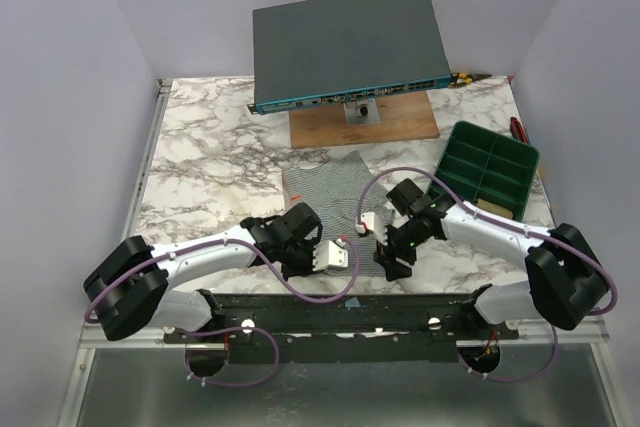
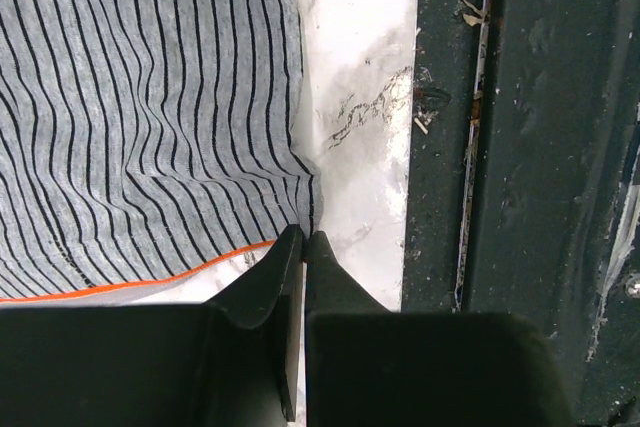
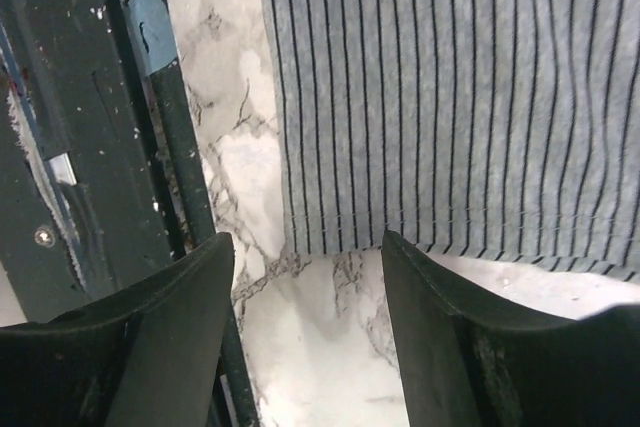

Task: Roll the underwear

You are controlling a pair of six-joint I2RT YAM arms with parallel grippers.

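Note:
The grey striped underwear (image 1: pixel 340 192) lies spread on the marble table. My left gripper is shut at a corner of it by the orange-edged side; the fabric bunches at the fingertips, and whether any is pinched cannot be told clearly. My right gripper stands open over the opposite near corner, the striped cloth (image 3: pixel 430 107) between and just beyond its fingertips. In the top view both arms partly hide the near part of the cloth.
A green divided bin (image 1: pixel 483 162) stands at the right, a wooden board (image 1: pixel 315 127) under a screen at the back. The dark table edge (image 2: pixel 520 147) runs close to both grippers. The left of the table is clear.

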